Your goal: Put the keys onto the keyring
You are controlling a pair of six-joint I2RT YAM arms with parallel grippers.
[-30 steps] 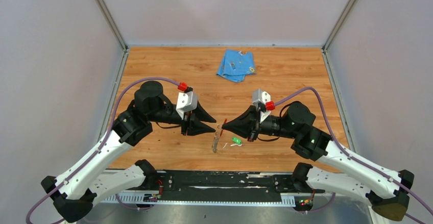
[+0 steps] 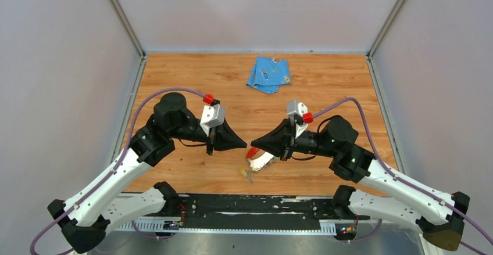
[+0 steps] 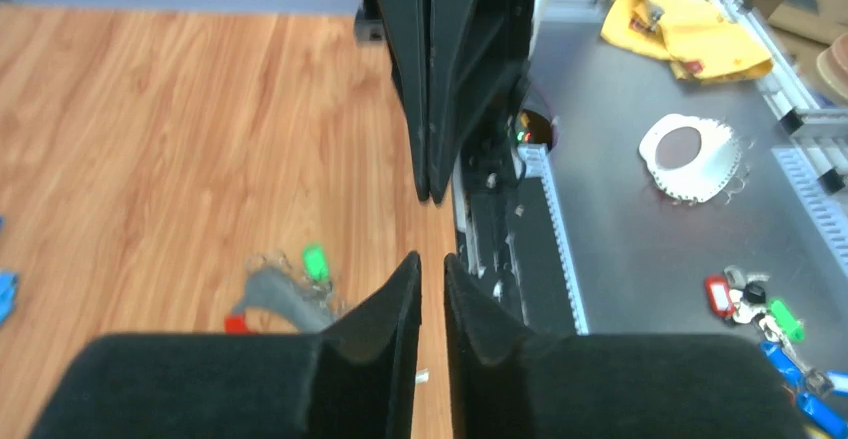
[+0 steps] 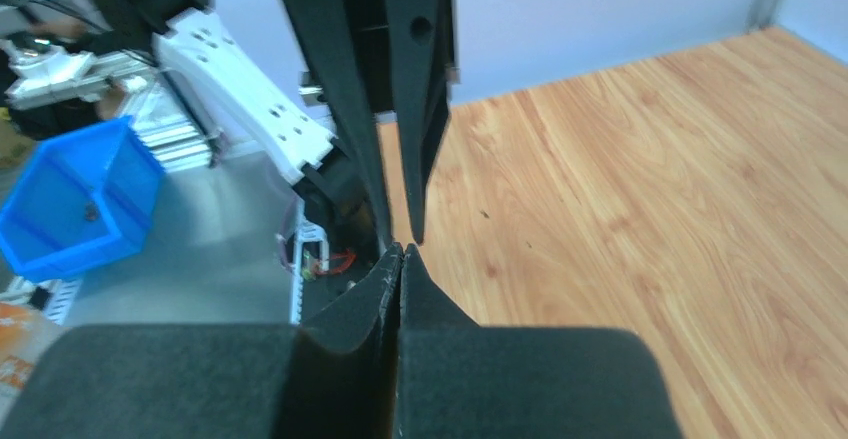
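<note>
In the top view, a red-and-white piece (image 2: 263,161) shows below the two fingertips, with a small yellowish key (image 2: 246,174) to its lower left; I cannot tell whether they lie on the table or are in the air. In the left wrist view, a blurred grey curved piece (image 3: 290,297) has a red end, and a green item (image 3: 316,261) is beside it. Above them my left gripper (image 2: 246,145) is shut, nothing visible between its fingers. Tip to tip with it, slightly apart, stands my right gripper (image 2: 252,143), shut, nothing visible in it.
A folded blue cloth (image 2: 269,74) lies toward the back of the wooden table (image 2: 197,75). Off the front edge, the left wrist view has several loose coloured items and a yellow cloth (image 3: 685,34). A blue bin (image 4: 80,199) appears in the right wrist view. Much of the tabletop is clear.
The keys and red piece that hung between the grippers have come away and are now lower, turned differently. The left gripper was part open a second ago and has shut. Both arms have barely moved.
</note>
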